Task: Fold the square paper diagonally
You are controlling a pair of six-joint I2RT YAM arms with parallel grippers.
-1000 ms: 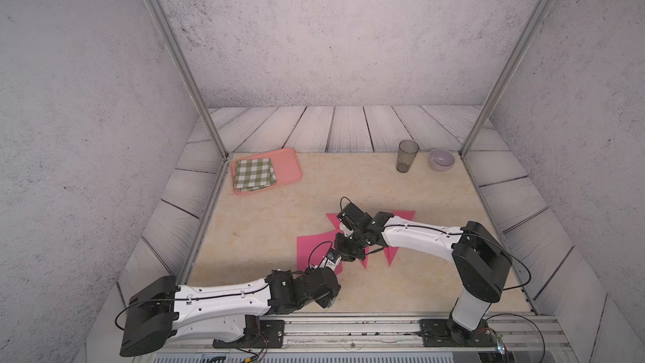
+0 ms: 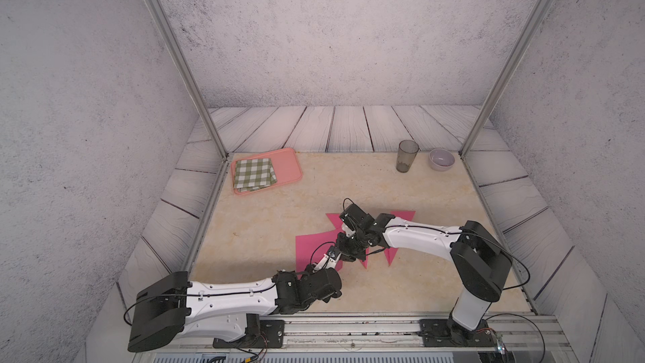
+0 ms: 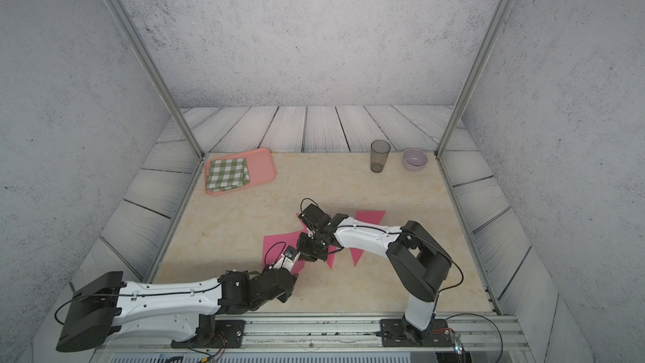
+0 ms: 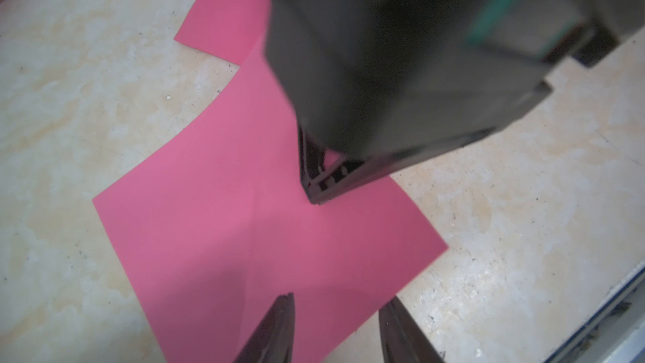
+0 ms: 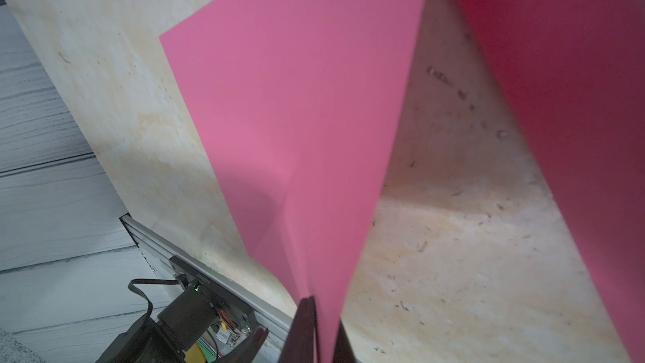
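The pink paper [image 4: 221, 181] is curved and partly lifted, with a corner pointing toward the table's front edge. My right gripper is shut on the paper, which runs up between its fingers. In the left wrist view the right gripper covers part of the sheet. My left gripper is open at the sheet's near edge; one fingertip [image 4: 278, 316] stands over the pink surface, and the other is partly behind the edge. Both grippers sit close together in the top left view, where the arms hide much of the paper [image 2: 309, 248].
More pink paper [image 2: 403, 215] shows right of the right gripper; whether it is a separate piece cannot be told. A pink tray [image 2: 289, 164] with a checked cloth [image 2: 254, 173] lies back left. A glass [image 2: 405, 156] and a bowl [image 2: 441, 158] stand back right.
Over the last second my left arm has shifted slightly right, toward the right gripper. The right arm and the paper look nearly unchanged.
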